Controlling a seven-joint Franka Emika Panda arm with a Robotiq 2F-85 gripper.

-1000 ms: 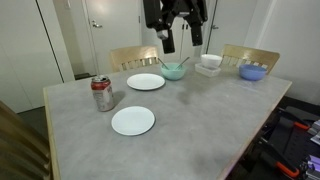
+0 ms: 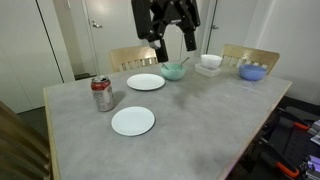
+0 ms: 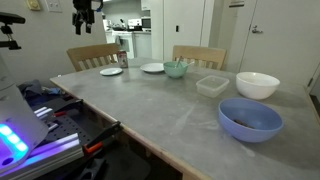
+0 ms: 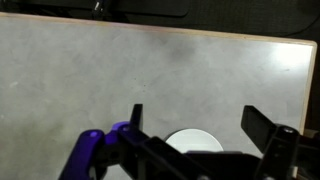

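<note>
My gripper [image 2: 172, 48] is open high above the table, its two dark fingers wide apart and the gap between them empty. In the wrist view the open gripper looks down at bare grey tabletop, with part of a white plate [image 4: 193, 141] at the lower edge between the fingers. Two white plates lie flat on the table: the nearer plate [image 2: 133, 121] and the farther plate [image 2: 146, 82]. A red-and-silver can [image 2: 102, 94] stands upright left of them. Nothing touches the gripper.
Toward the back are a green bowl [image 3: 176, 69] with utensils in it, a clear container [image 3: 213, 86], a white bowl [image 3: 257, 85] and a blue bowl [image 3: 250, 119]. Chairs line the table. Its middle and near side are free.
In exterior view 1 my gripper has shifted slightly left and turned a little, staying open. The plates, can and bowls have not moved.
</note>
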